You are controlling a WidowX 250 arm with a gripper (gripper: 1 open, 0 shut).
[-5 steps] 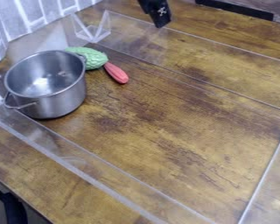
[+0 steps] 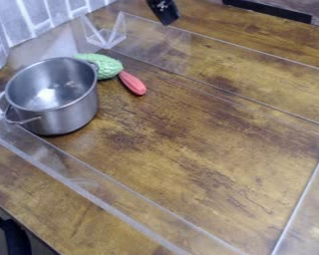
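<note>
The black gripper (image 2: pixel 163 12) shows only at the top edge of the view, above the wooden table, mostly cut off by the frame; its finger state is unclear. A steel pot (image 2: pixel 52 100) with side handles stands at the left, empty inside. Behind and right of it lie a green bumpy vegetable toy (image 2: pixel 100 66) and a red elongated object (image 2: pixel 132 82).
Clear plastic barriers line the left and right of the wooden surface (image 2: pixel 195 149). A white brick-patterned wall stands at the upper left. The centre and right of the table are bare.
The gripper has moved slightly up and to the left, further out of the frame. The pot and toys have not moved.
</note>
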